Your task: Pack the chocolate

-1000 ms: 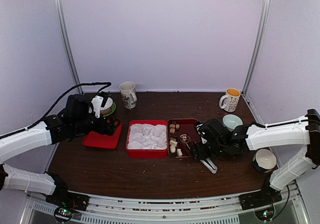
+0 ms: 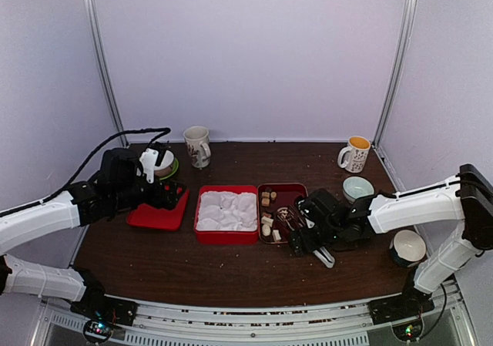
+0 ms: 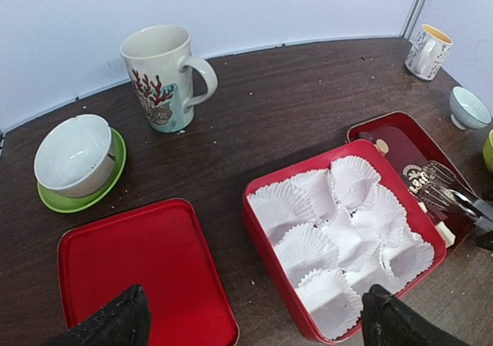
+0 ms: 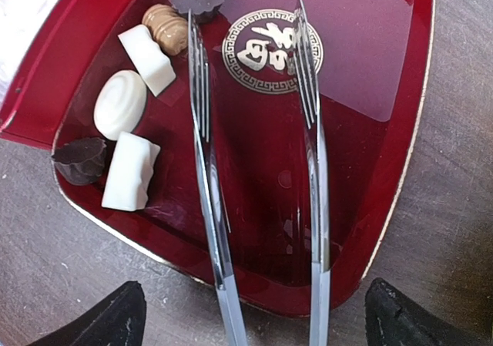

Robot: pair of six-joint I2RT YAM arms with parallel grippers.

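Note:
The chocolate tray holds several white, brown and dark chocolates along its left side, including a white bar and a white oval. Metal fork-tipped tongs lie across it, their two arms apart. My right gripper hangs over the tray's near edge, open around the tongs. The red box beside the tray is lined with empty white paper cups. My left gripper stands open above the left side of the table, near the red lid.
A tall mug and a bowl on a green plate stand at back left. An orange-lined mug, a pale bowl and another bowl are on the right. The front middle table is clear.
The right arm has shifted very slightly over the tray and tongs. The left arm and the objects look the same.

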